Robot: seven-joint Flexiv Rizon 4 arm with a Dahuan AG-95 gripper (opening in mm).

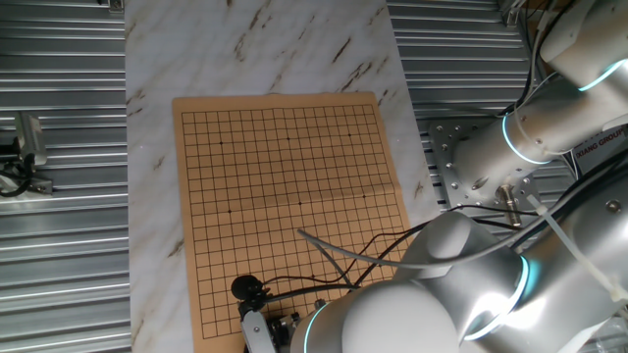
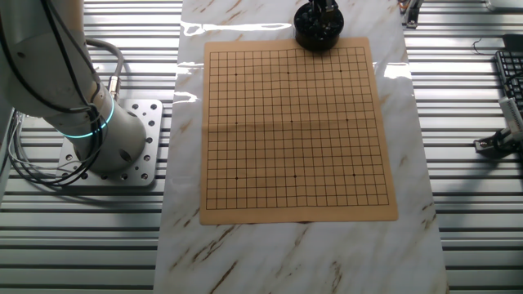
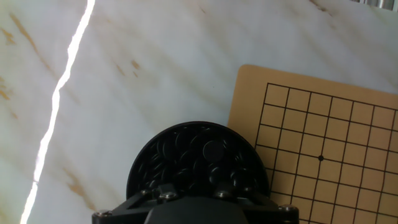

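A round black bowl [image 3: 180, 152] full of black stones sits at the left edge of the board, by its far left corner, in the wrist view. My gripper reaches over the bowl from the bottom of that view. Its dark fingers blend with the stones, so whether they are apart or together does not show, nor whether a stone is between them. In exterior view 2 the bowl [image 2: 317, 34] stands at the top edge of the board, under the gripper. A tan grid board [image 2: 290, 122] lies flat and bare of stones. Exterior view 1 has the arm covering the bowl and fingertips.
The marbled table [image 1: 260, 44] is clear around the board [image 1: 285, 196]. Loose cables [image 1: 392, 263] hang from the arm over part of the board. Ribbed metal decking [image 1: 64, 235] flanks the table, and a black keyboard [image 2: 511, 77] lies off to the right in exterior view 2.
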